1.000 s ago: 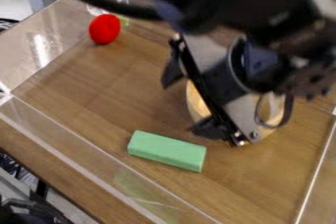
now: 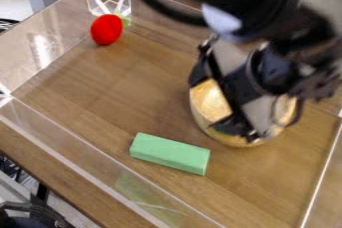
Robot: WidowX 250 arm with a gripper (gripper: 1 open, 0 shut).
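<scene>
My gripper (image 2: pixel 234 97), a dark blurred shape reaching down from the top right, hangs over a round, light wooden bowl-like object (image 2: pixel 210 104) on the right of the table and hides much of it. Its fingers are apart; I cannot see anything held between them. A green block (image 2: pixel 170 153) lies on the table in front of and left of the bowl. A red egg-shaped object (image 2: pixel 107 29) rests at the back left, beside a white rabbit-eared item (image 2: pixel 111 2).
The wooden table (image 2: pixel 94 92) has clear raised edging along the left and front. The middle-left is free. Cables and metal parts sit off the table at the lower left.
The gripper has shifted slightly up and to the right and changed its angle, uncovering a little more of the table behind it. The objects stay in place.
</scene>
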